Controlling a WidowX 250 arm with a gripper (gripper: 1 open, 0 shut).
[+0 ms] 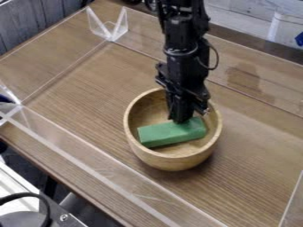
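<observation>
A round wooden bowl (pixel 172 158) stands on the wooden table, with a green block (pixel 166 135) lying in it. My black gripper (pixel 179 117) reaches down into the back of the bowl, just over the block's far edge. Its fingertips are dark and partly hidden, and whether they touch the block is unclear, as is how far apart they stand.
The wooden table top (pixel 71 97) is clear around the bowl, with clear plastic brackets at the upper left and along the left side. A grey and black object sits at the lower left corner, off the table's edge.
</observation>
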